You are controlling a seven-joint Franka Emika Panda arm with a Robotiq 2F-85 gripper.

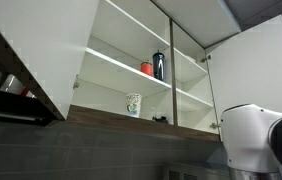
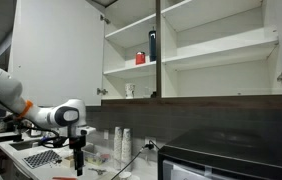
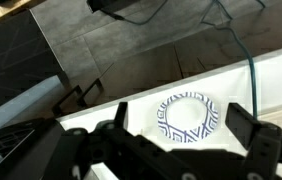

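Note:
My gripper stands open, its two dark fingers apart at the bottom of the wrist view. Between and beyond them, a round white plate or dish [image 3: 168, 124] with a patterned rim lies on a white counter surface [image 3: 141, 105]. Nothing is held. In exterior view 2 the white arm [image 2: 69, 115] reaches down over the counter at the left; the gripper's dark end [image 2: 78, 160] points downward there. Only the white arm body [image 1: 249, 140] shows in exterior view 1, at the lower right, with the fingers out of sight.
Open cabinets hold a patterned cup [image 1: 134, 103], a red container [image 1: 147, 68] and a dark canister [image 1: 159, 66]. Stacked cups [image 2: 126, 147] stand on the counter. A black microwave [image 2: 221, 150] is at right. A cable [image 3: 247, 60] runs near the counter edge in the wrist view.

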